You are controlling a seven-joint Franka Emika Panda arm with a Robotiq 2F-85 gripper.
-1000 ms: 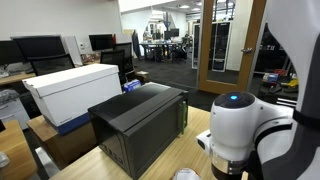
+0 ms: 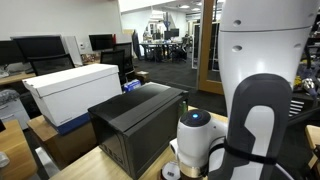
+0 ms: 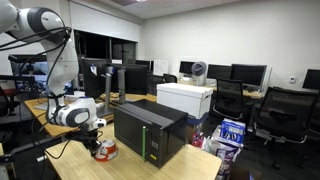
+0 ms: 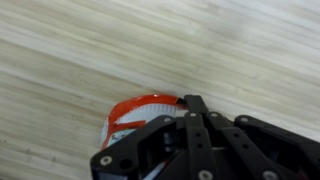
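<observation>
A round white item with a red rim, perhaps a bowl or lid, lies on the pale wood table, partly covered by my gripper in the wrist view. My gripper is shut, its fingertips meeting at the red edge. Whether the thin rim is between them cannot be told. In exterior view 2 the gripper is low over the table, at the near side of the red-and-white item. Only a pale part of that item shows beside the arm in exterior view 1.
A black microwave stands just beyond the item. Behind it is a large white box on a stack. Bare table lies in front and to the right of the microwave in exterior view 2.
In exterior view 1 the arm has moved down and left toward the microwave. It now covers more of the table, and the pale round item shows slightly farther left than before.
</observation>
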